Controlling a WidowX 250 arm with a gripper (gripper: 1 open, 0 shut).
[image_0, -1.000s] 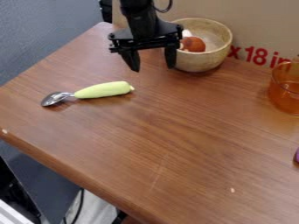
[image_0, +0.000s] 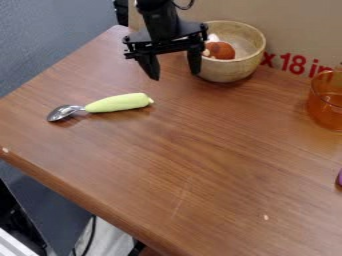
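Note:
My black gripper (image_0: 173, 68) hangs over the back of the wooden table, open, its two fingers apart, just left of a pale wooden bowl (image_0: 235, 64). In the bowl lie a reddish-brown round object (image_0: 221, 50) and something white beside it. A spoon with a pale green handle (image_0: 118, 102) lies on the table at the left, below and left of the gripper.
An orange translucent cup (image_0: 325, 105) stands at the right edge, with a small purple object (image_0: 338, 179) below it. A cardboard box (image_0: 291, 30) backs the bowl. The middle and front of the table (image_0: 201, 170) are clear.
The gripper has shifted very slightly; the objects on the table have not moved.

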